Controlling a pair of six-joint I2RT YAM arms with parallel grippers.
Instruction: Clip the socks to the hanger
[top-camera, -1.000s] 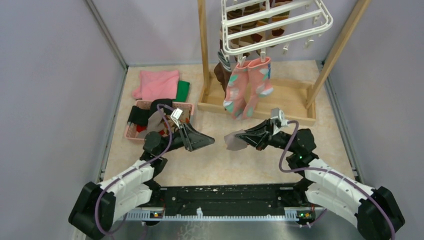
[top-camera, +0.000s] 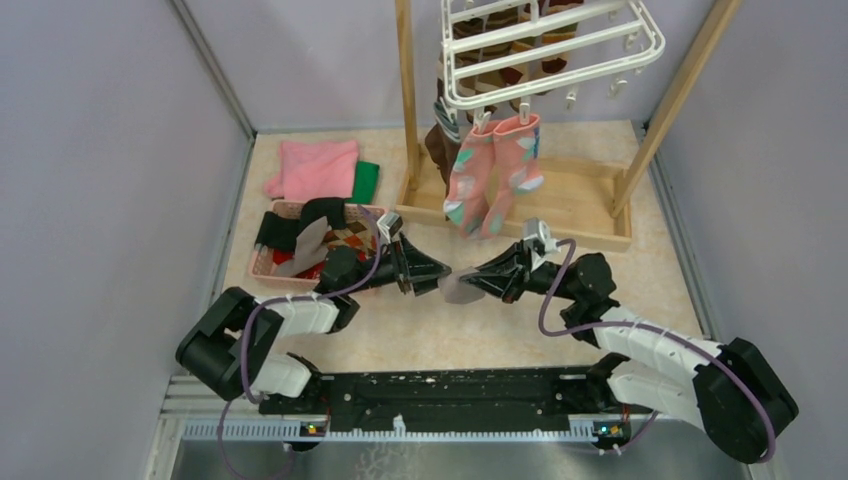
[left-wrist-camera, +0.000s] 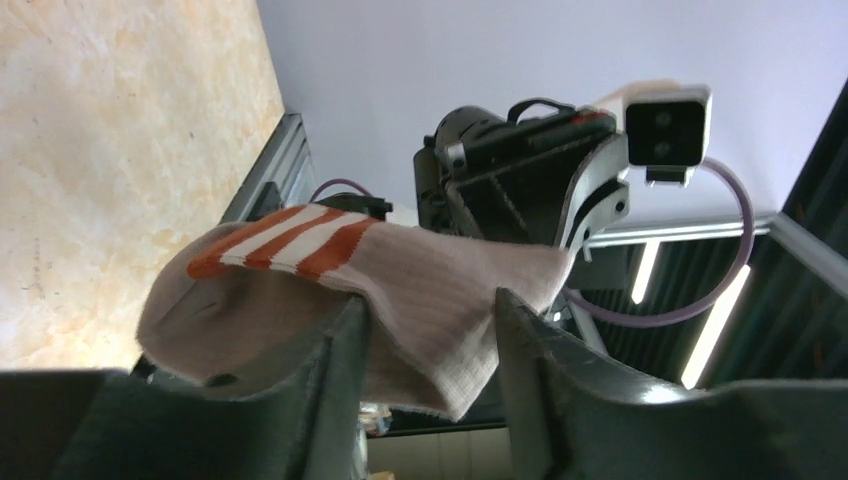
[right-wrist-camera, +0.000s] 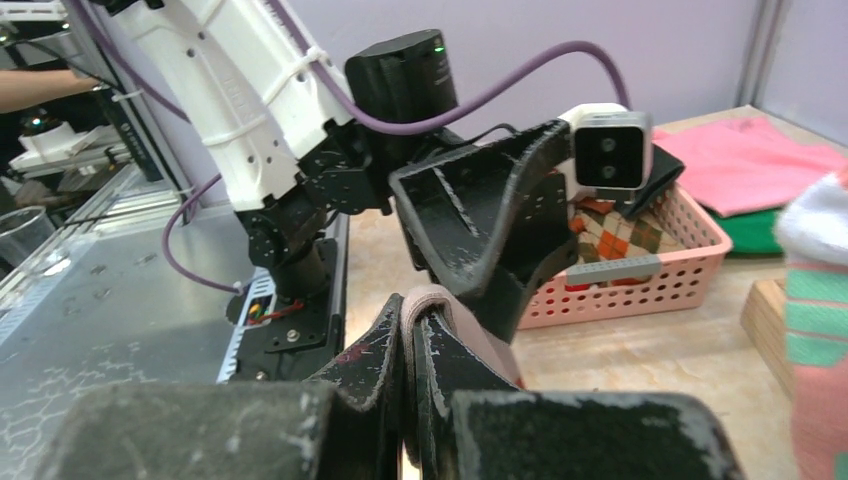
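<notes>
A pale greyish-pink sock (top-camera: 461, 289) with orange and white stripes hangs between my two grippers above the table. In the right wrist view its folded edge (right-wrist-camera: 430, 296) is pinched by my right gripper, which is shut on it. My left gripper faces the sock (left-wrist-camera: 430, 265) with its fingers apart, and part of the cloth lies across the gap; it is not clamped. The white hanger (top-camera: 560, 84) stands at the back right, with a pair of pink patterned socks (top-camera: 472, 177) clipped to its front left and brown patterned socks behind.
A pink basket (top-camera: 262, 262) with several socks stands at the left, close to my left arm. Behind it lie a pink cloth (top-camera: 318, 170) and a green cloth (top-camera: 366, 181). The hanger's wooden frame (top-camera: 652, 150) stands behind my right arm. Several hanger clips on the right are empty.
My left gripper has moved right and reached the sock. My right gripper, holding the sock, has shifted slightly left.
</notes>
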